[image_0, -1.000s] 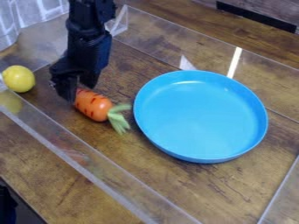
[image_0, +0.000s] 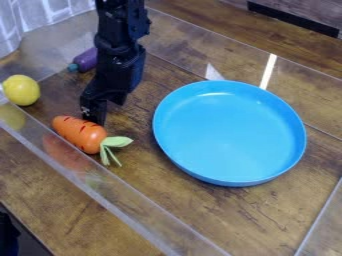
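My black gripper (image_0: 102, 96) is low over the wooden table, open, just behind an orange toy carrot (image_0: 79, 132) with pale green leaves, which lies at the lower left. Whether a fingertip touches the carrot is hard to tell. A blue plate (image_0: 229, 133) fills the right of the middle.
A yellow lemon (image_0: 22, 89) lies at the left edge. A purple object (image_0: 84, 60) is partly hidden behind the arm. Clear plastic edges border the table area; bare wood shows below the plate and at the back right.
The carrot has shifted toward the lower left, away from the plate. My gripper has shifted slightly from a second ago.
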